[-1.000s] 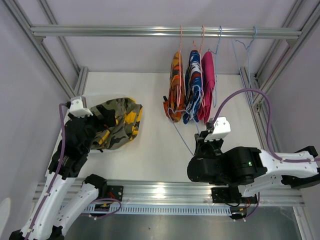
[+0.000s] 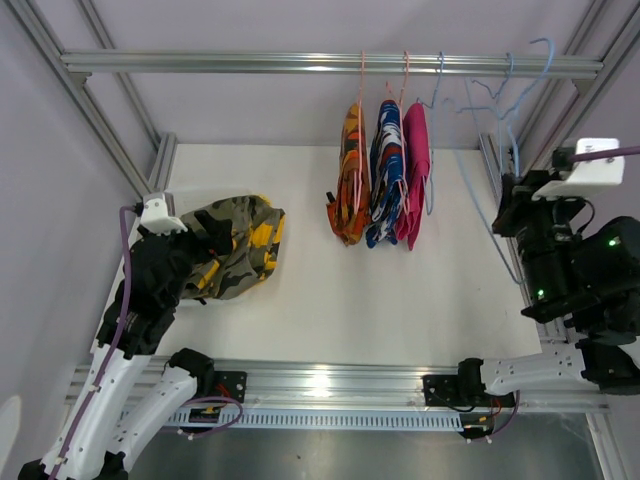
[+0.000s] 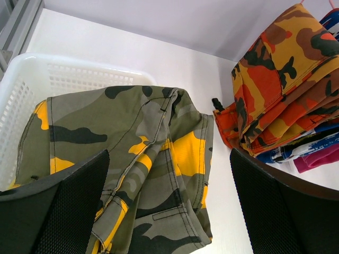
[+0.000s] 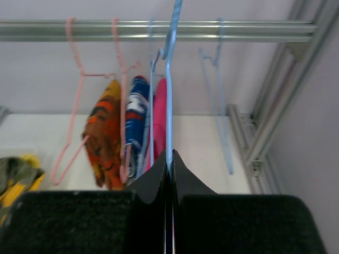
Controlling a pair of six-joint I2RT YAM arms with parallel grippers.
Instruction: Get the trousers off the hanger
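Note:
Camouflage trousers in grey-green and yellow (image 2: 240, 250) lie crumpled in a white basket (image 3: 63, 71) at left. My left gripper is above them, open, nothing between its fingers. My right gripper is raised at the right, shut on an empty blue hanger (image 4: 169, 106). Along the rail hang folded orange camouflage trousers (image 2: 352, 180), blue-white-red patterned trousers (image 2: 385, 170) and a pink garment (image 2: 417, 180).
The rail (image 2: 230, 62) spans the back, with another empty blue hanger (image 4: 225, 143) at its right. The white floor (image 2: 340, 310) is clear in front of the hanging garments.
My right arm has risen and moved rightward, carrying the blue hanger from low in front of the garments up toward the rail's right end. The left arm has not moved.

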